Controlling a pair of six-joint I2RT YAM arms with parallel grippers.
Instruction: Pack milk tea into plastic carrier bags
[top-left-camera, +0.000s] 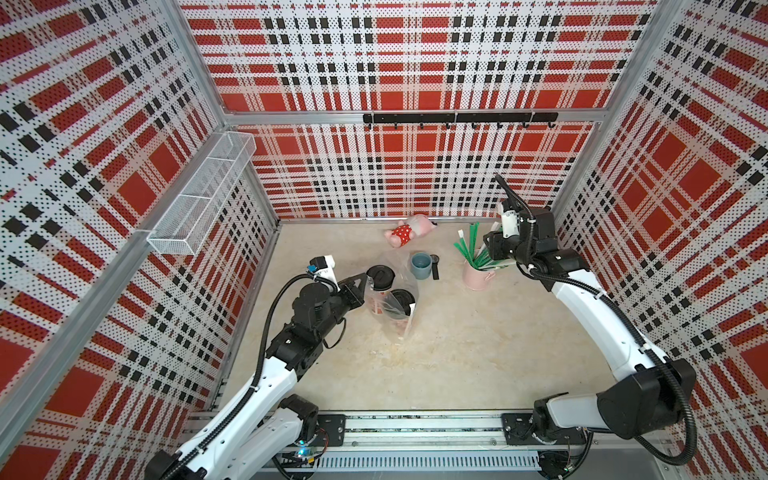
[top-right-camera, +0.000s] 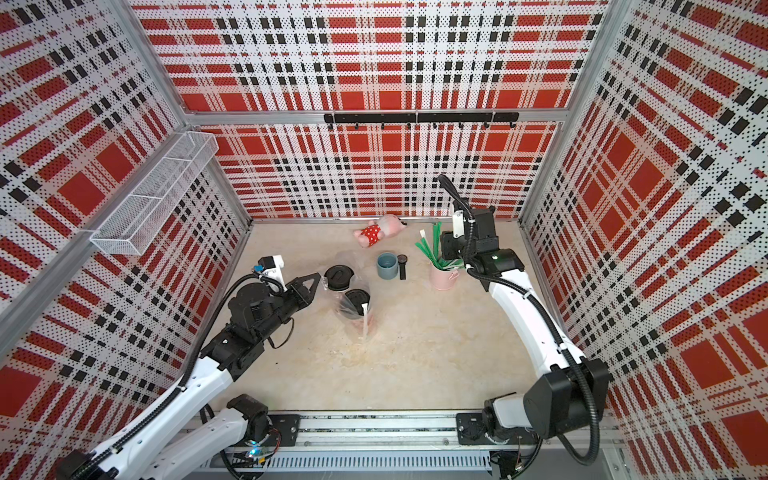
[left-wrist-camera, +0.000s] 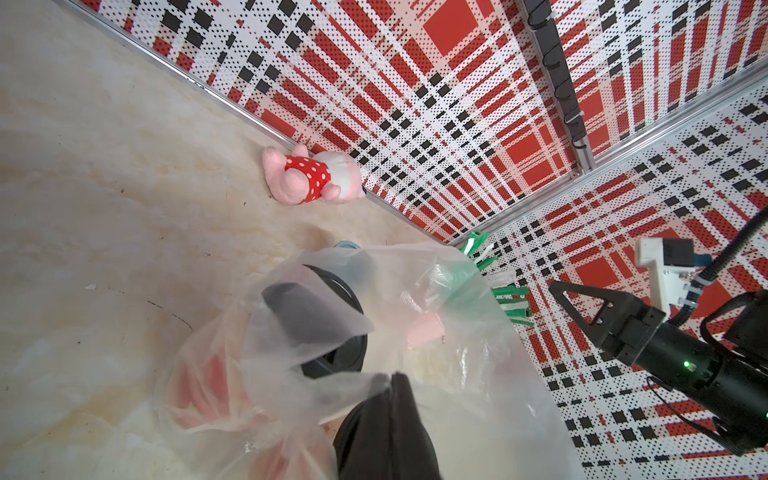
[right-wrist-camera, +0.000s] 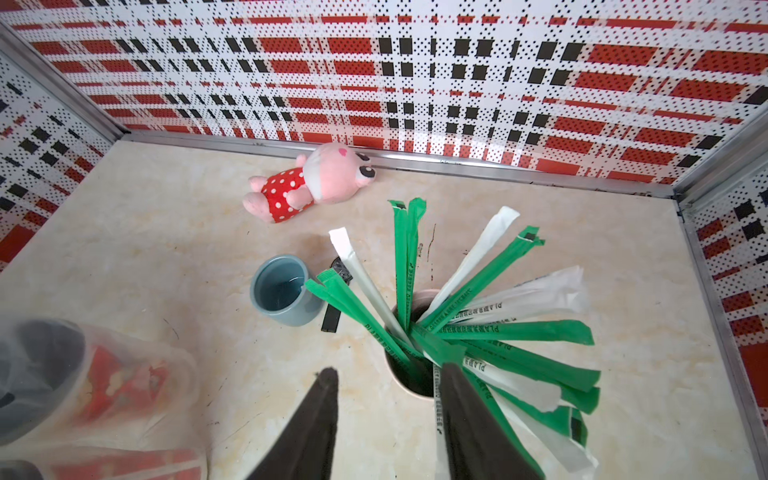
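Two milk tea cups with black lids, one lid (top-left-camera: 381, 277) behind the other (top-left-camera: 402, 301), stand within a clear plastic bag (left-wrist-camera: 472, 344). My left gripper is shut on the bag's thin film beside the cups, its fingertips together. Green and white wrapped straws (right-wrist-camera: 520, 364) fan out of a pink cup (top-left-camera: 477, 278). Above that cup my right gripper is open, its fingers apart, with no straw visibly gripped between them. One straw passes close by its right finger (right-wrist-camera: 460, 416). The bag hides the lower parts of the milk teas.
A blue-grey cup (right-wrist-camera: 280, 289) and a small black item (right-wrist-camera: 332, 308) stand between bag and straws. A pink plush toy (right-wrist-camera: 312, 184) lies by the back wall. The table's front and right are clear. A wire basket (top-left-camera: 204, 192) hangs on the left wall.
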